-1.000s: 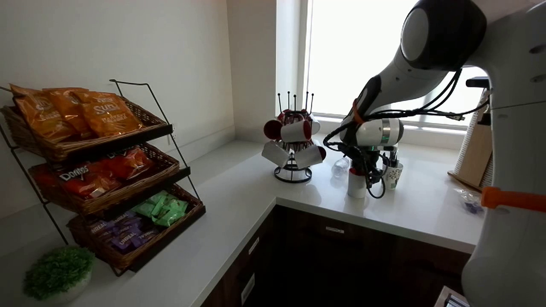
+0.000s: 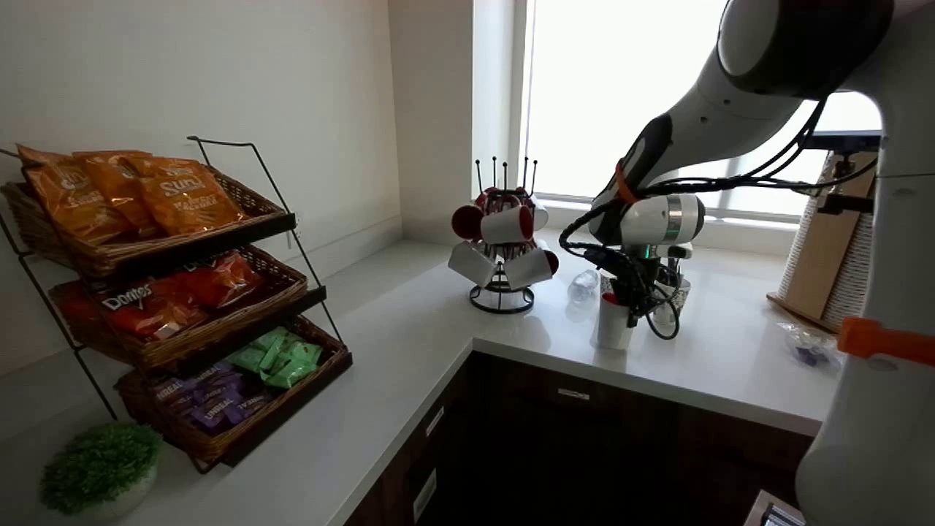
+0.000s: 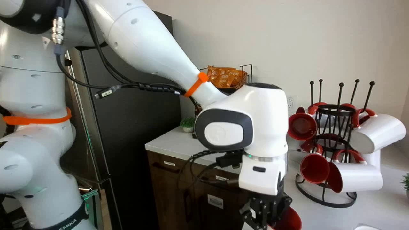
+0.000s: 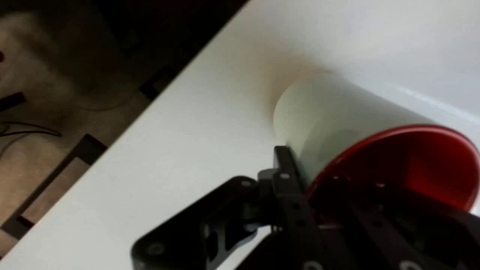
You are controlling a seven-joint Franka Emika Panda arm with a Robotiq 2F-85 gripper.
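Note:
A white mug (image 2: 614,326) with a red inside is on the counter near its front edge in exterior view 1. My gripper (image 2: 632,302) is at its top, shut on the rim. The wrist view shows the mug (image 4: 335,119) large, its red mouth facing the camera. There, one dark finger (image 4: 284,166) lies against the outer wall and the other reaches into the mouth, so the gripper pinches the wall. Exterior view 2 cuts off the mug's lower part below its red inside (image 3: 290,220). Whether the base touches the counter I cannot tell.
A black rack (image 2: 500,302) hung with several red-and-white mugs stands left of the held mug. Close by are a clear plastic item (image 2: 583,288) and a patterned cup (image 2: 681,296). A snack stand (image 2: 254,232) occupies the far left. Bare counter lies between stand and rack.
The arm has shifted a little to the right in exterior view 1. The mug has moved slightly right and lower in the picture, with the gripper at its rim.

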